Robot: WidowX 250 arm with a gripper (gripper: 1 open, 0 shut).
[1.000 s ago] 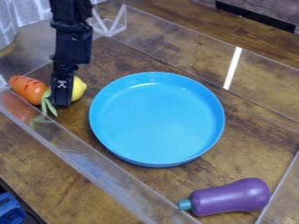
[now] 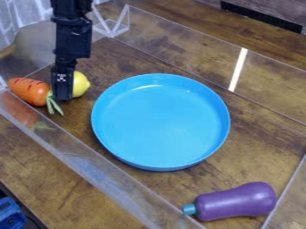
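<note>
My black gripper [image 2: 64,79] points down at the left, over a toy carrot [image 2: 29,89] and a yellow lemon [image 2: 80,84]. Its lower part sits between the two, partly in front of the lemon; it is open, though the fingertips are hard to make out. A large blue plate [image 2: 160,120] lies in the middle, to the right of the lemon.
A purple toy eggplant [image 2: 235,201] lies at the lower right. Clear plastic walls border the wooden surface on several sides. A blue object [image 2: 7,215] shows at the lower left corner. Bare wood lies right of the plate.
The gripper has shifted slightly upward from its lower spot beside the carrot and lemon. The other objects look nearly unmoved.
</note>
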